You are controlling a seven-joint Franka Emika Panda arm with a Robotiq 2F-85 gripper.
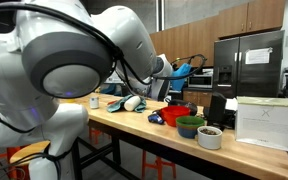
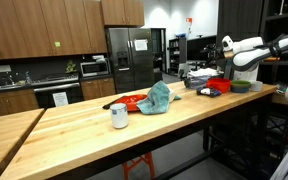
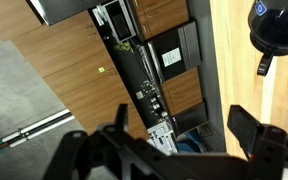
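Observation:
My gripper is open in the wrist view, its dark fingers wide apart with nothing between them. It hangs above the counter, away from every object. On the wooden counter point(image 1: 134, 121) lie a teal cloth point(image 2: 158, 99), a red bowl point(image 1: 172, 115), a green bowl point(image 1: 189, 127) and a white bowl point(image 1: 209, 138). Something blue point(image 1: 155, 117) sits beside the red bowl. A white mug point(image 2: 119, 116) stands in the second exterior view. The upper arm hides part of the background in the first exterior view.
At the counter's right end stands a white box point(image 1: 268, 123), with a dark upright object point(image 1: 217, 108) near it. The white mug is at the far left. Free counter lies left of the mug in the second exterior view.

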